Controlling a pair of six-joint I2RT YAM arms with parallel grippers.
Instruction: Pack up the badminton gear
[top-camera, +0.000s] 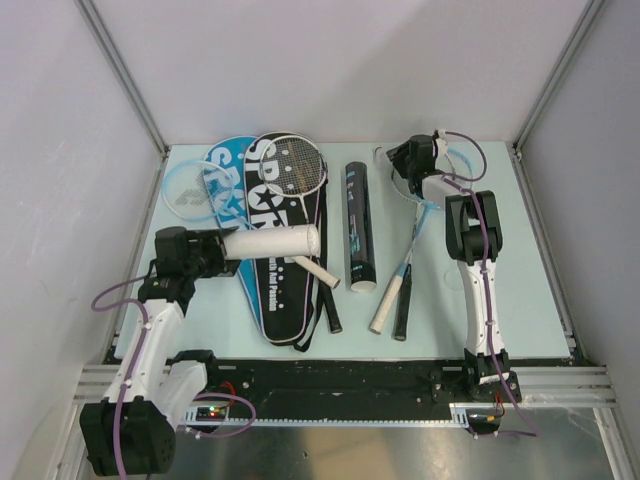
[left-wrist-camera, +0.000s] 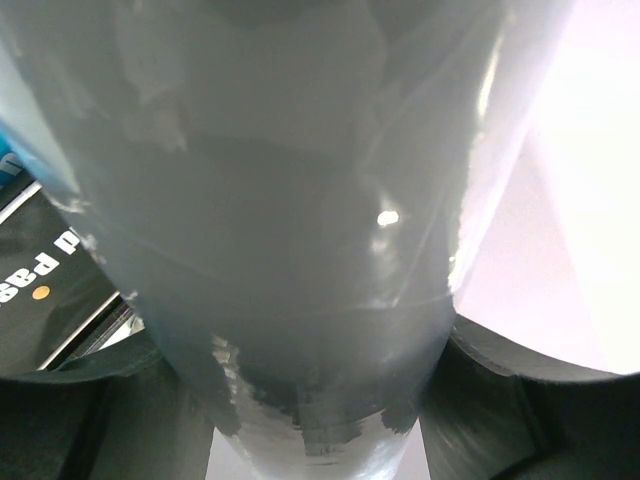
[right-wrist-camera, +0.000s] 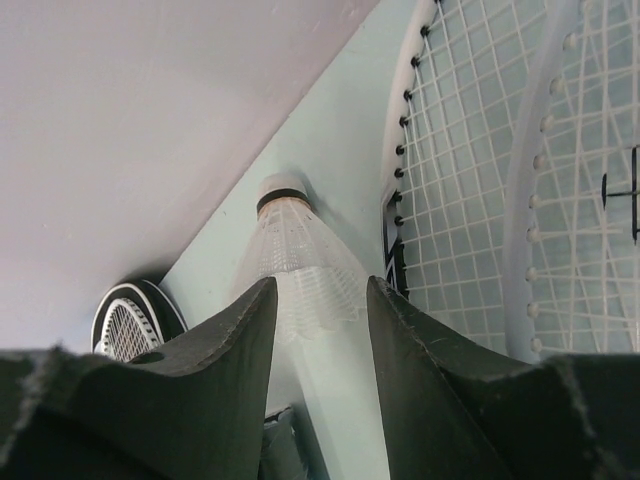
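My left gripper (top-camera: 225, 250) is shut on a white shuttlecock tube (top-camera: 275, 241), held across the black racket bag (top-camera: 280, 300) and blue bag (top-camera: 230, 160); its grey surface fills the left wrist view. My right gripper is part open at the back right, its fingers just short of a shuttlecock (right-wrist-camera: 283, 235) lying beside racket heads (right-wrist-camera: 520, 260). Rackets with blue (top-camera: 197, 190) and white heads (top-camera: 293, 165) lie on the bags; more lie at right, handles (top-camera: 403, 310) toward the front.
A black tube (top-camera: 358, 225) lies flat, running from back to front, between the bags and right-hand rackets. The back wall (right-wrist-camera: 180, 90) is close beyond the shuttlecock. Bare table (top-camera: 510, 310) shows at front right.
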